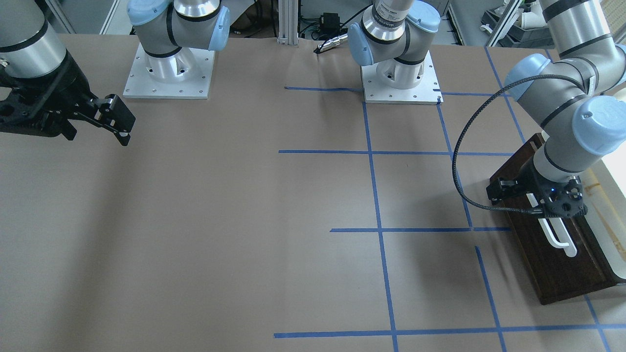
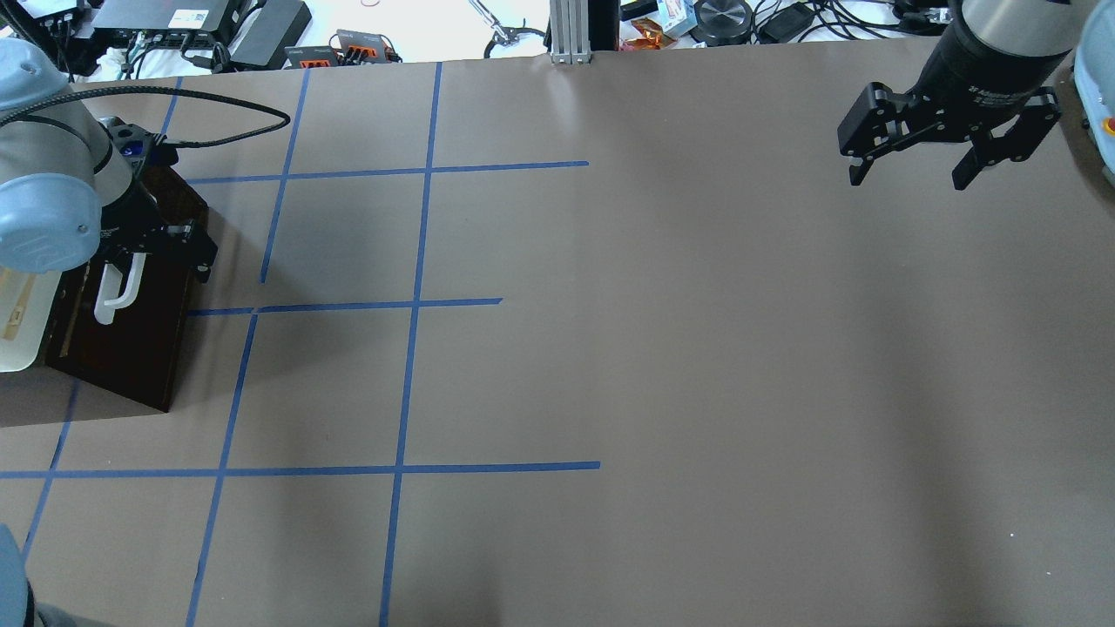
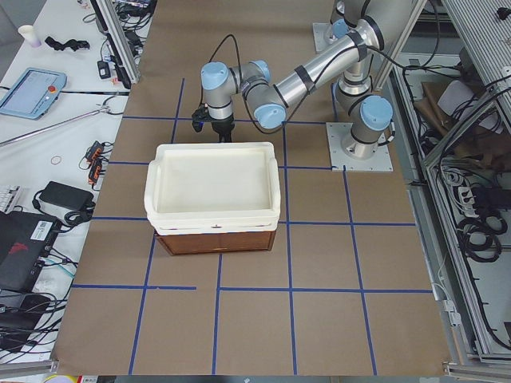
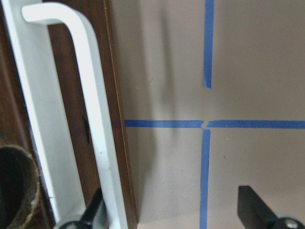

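A dark wooden box (image 1: pixel 563 273) with a white tub (image 3: pixel 211 187) on it stands at the right of the front view and left of the top view. On its side is a white handle (image 4: pixel 95 109) with a level bar, also seen in the top view (image 2: pixel 108 303). My gripper is down at the handle: its left finger is behind or against the handle bar, the right finger is apart over the floor, so the fingers are open. In the front view the gripper body hides part of the handle.
Other robot arms stand around the table, one dark gripper (image 2: pixel 909 178) at the top right of the top view. The taped floor beside the box and the middle of the table are clear.
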